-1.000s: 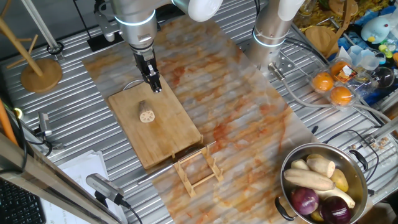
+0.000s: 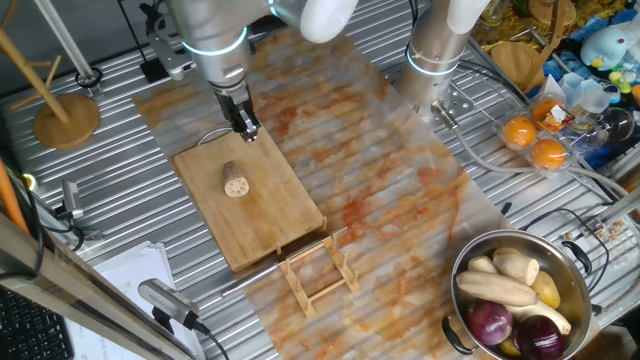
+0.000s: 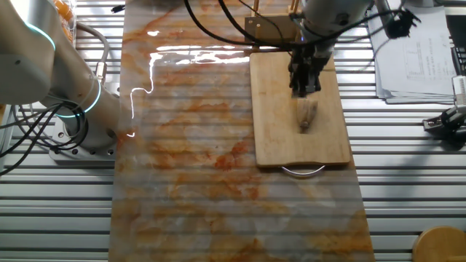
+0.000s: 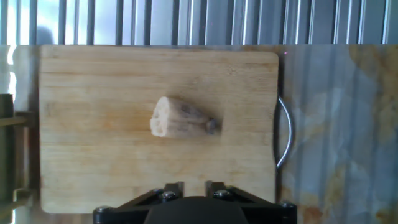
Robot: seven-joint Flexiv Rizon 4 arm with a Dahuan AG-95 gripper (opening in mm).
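Observation:
A short piece of lotus root lies on its side on the wooden cutting board, its cut, holed end showing. In the wrist view the lotus root lies near the board's middle, its narrow dark tip to the right. My gripper hangs above the board, apart from the lotus root. At the lower edge of the wrist view, the gripper shows a small gap between its fingertips, with nothing in it. Exterior view 2 shows the gripper blurred, overlapping the root's upper end.
A wooden rack with a long thin metallic thing across it stands at the board's near end. A steel pot of onions and pale root vegetables sits at lower right. The marbled mat between pot and board is clear.
My gripper has shifted slightly up and left in exterior view 1. The lotus root and the board have not moved.

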